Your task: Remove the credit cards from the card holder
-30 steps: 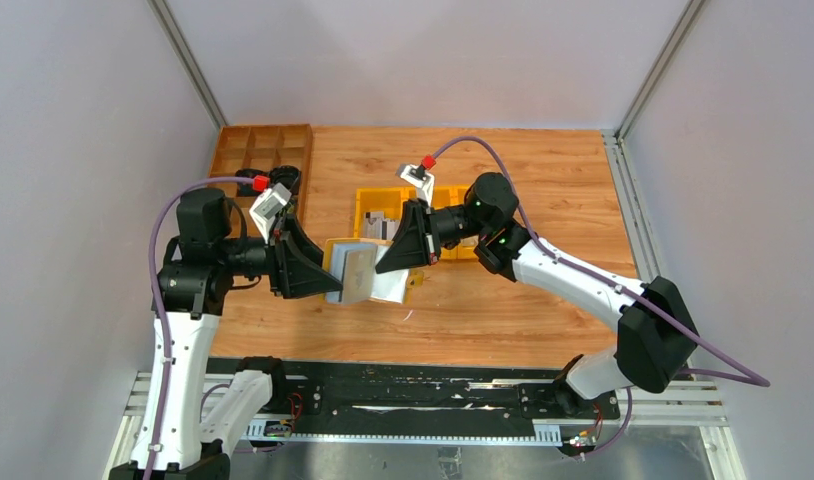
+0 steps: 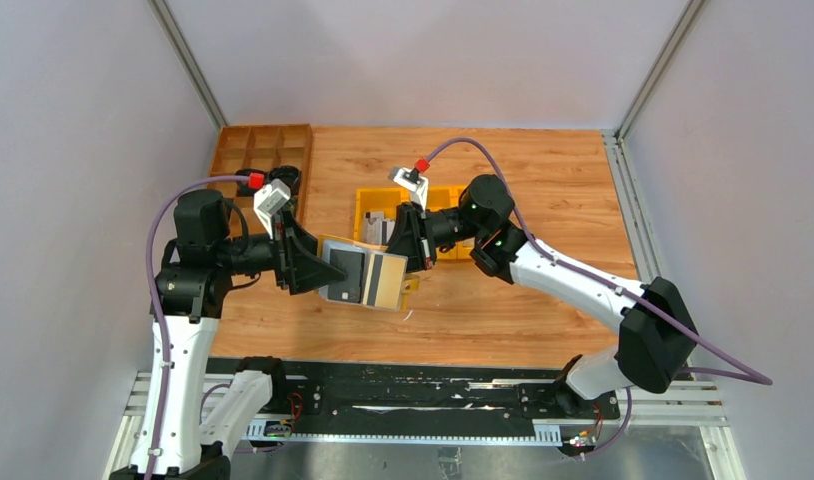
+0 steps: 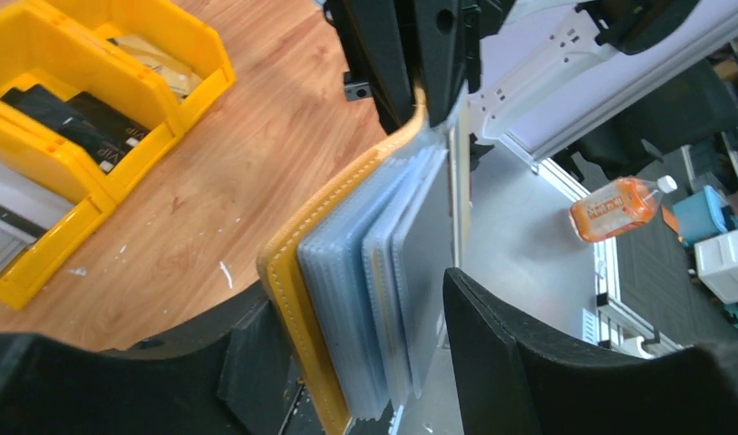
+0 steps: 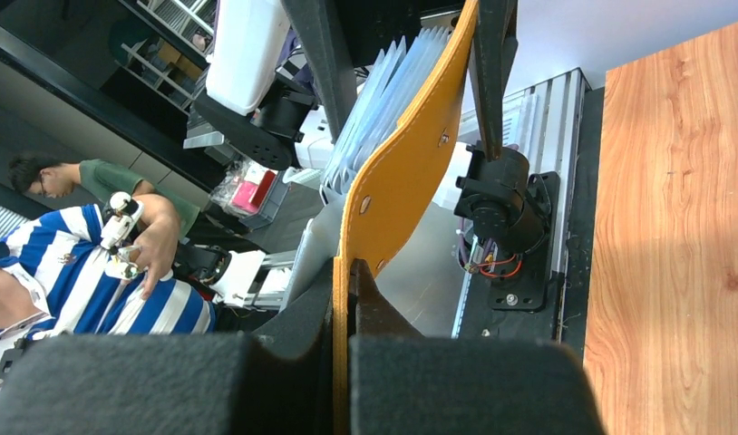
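A yellow leather card holder (image 2: 387, 283) with clear sleeves and cards hangs between both grippers above the table. In the left wrist view its yellow cover (image 3: 322, 358) and sleeves stand between the fingers of my open left gripper; in the top view that gripper (image 2: 313, 270) is at its left end. My right gripper (image 2: 413, 255) is at the other end, shut on the holder's yellow cover (image 4: 397, 195), which runs down between its fingers in the right wrist view. A dark card and a tan striped one show in the sleeves from above.
A yellow divided bin (image 2: 363, 208) with cards and dark items sits behind the holder. A wooden compartment tray (image 2: 226, 150) with black items is at the back left. The right and front of the wooden table (image 2: 563, 200) are largely clear.
The holder's sleeves have swung open flatter toward the viewer, showing the dark and tan cards. The right gripper has shifted slightly left, and the left arm barely moved.
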